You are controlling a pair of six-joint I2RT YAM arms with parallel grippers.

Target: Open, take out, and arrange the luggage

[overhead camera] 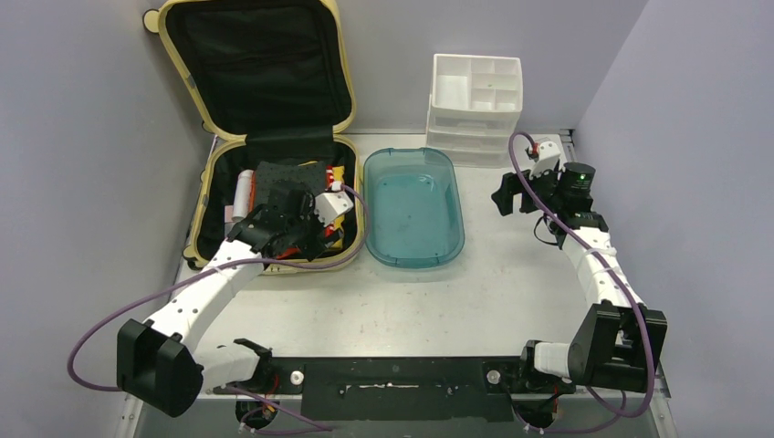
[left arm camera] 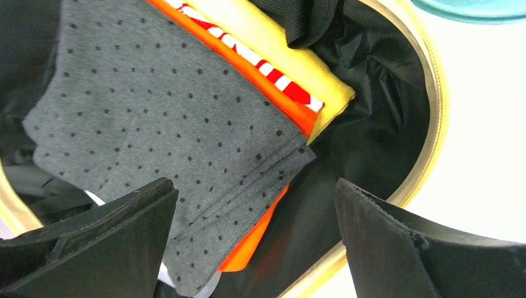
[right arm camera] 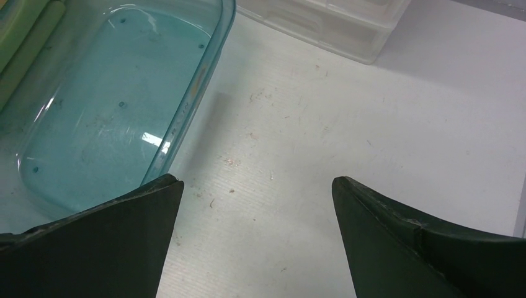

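The yellow-rimmed suitcase [overhead camera: 196, 214] lies open on the left, its dark lid [overhead camera: 260, 68] raised at the back. Grey dotted cloth [left arm camera: 155, 118] covers much of its contents. An orange item [left arm camera: 242, 248] shows under the cloth, and a red-and-white striped item and a yellow one [left arm camera: 322, 84] lie along its right. At the left inside, a pale cylinder [overhead camera: 243, 193] stands out. My left gripper is over the suitcase, open around the cloth's near end, holding nothing. Above bare table at the right, my right gripper is open and empty.
An empty teal bin [overhead camera: 413, 205] stands right of the suitcase. Behind it is a white drawer organizer [overhead camera: 475, 109] with an empty compartment tray on top. The table's front and right areas are clear. Walls close in on both sides.
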